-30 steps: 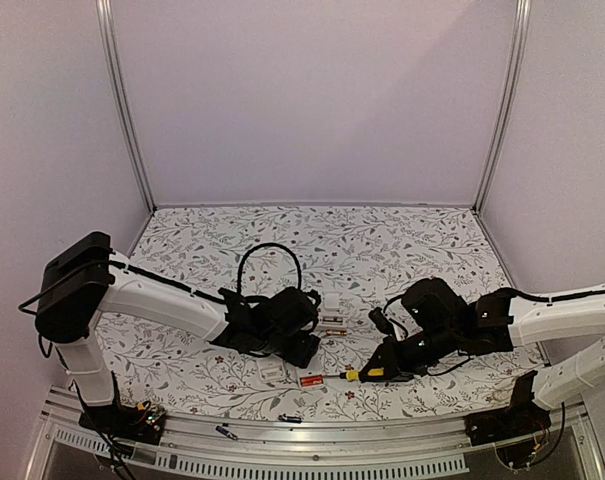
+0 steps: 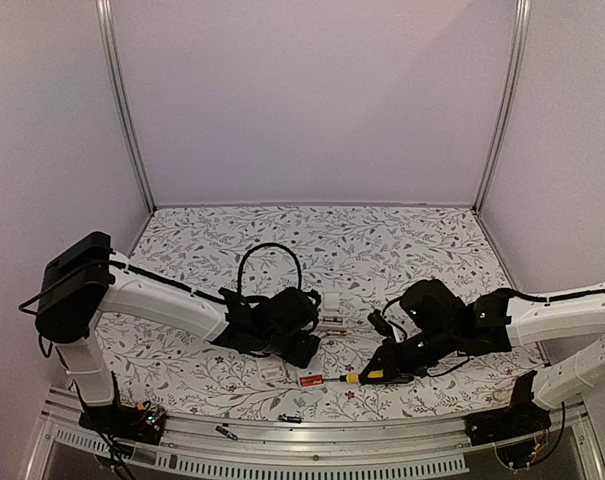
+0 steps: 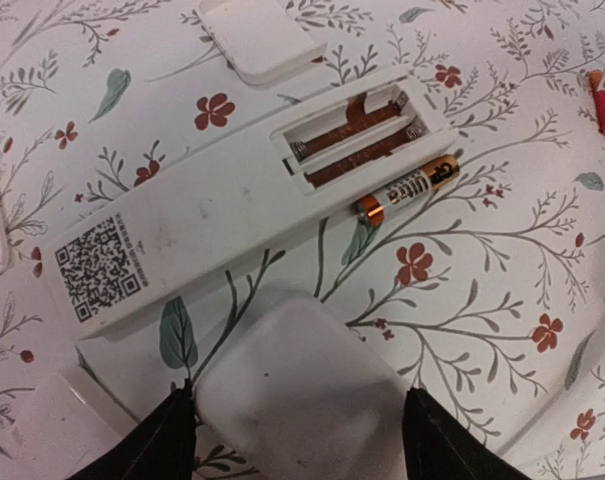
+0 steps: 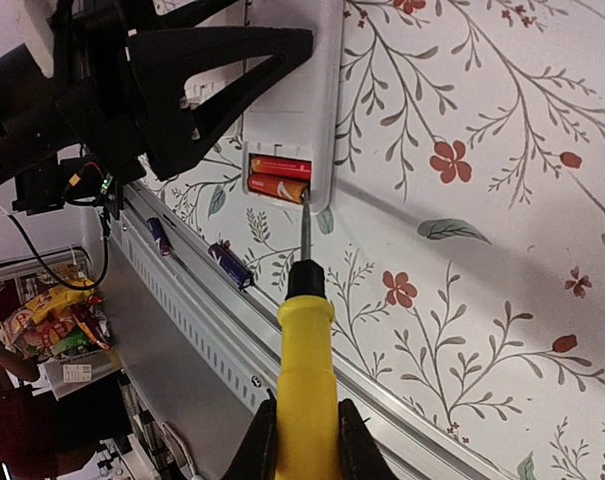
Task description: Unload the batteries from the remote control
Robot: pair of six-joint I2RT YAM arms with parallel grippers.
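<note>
A white remote [image 4: 282, 110] lies under my left gripper, its compartment holding two red-orange batteries [image 4: 279, 178] side by side. The left gripper stands open, its fingers [image 4: 222, 90] over the remote's body; whether they touch it I cannot tell. My right gripper [image 2: 374, 376] is shut on the yellow handle of a screwdriver [image 4: 307, 370]. The screwdriver's thin tip reaches the compartment's edge, at the end of the lower battery. Another white remote [image 3: 212, 185] has an empty compartment, with an orange-and-black battery [image 3: 410, 190] on the cloth against its side.
White covers [image 3: 262, 40] lie around the second remote. A red battery [image 3: 603, 103] rests apart on the cloth. Two dark batteries [image 4: 230, 264] lie by the metal rail at the front edge. The back of the table is clear.
The right gripper and screwdriver have shifted very slightly at the compartment. The left arm stays where it was.
</note>
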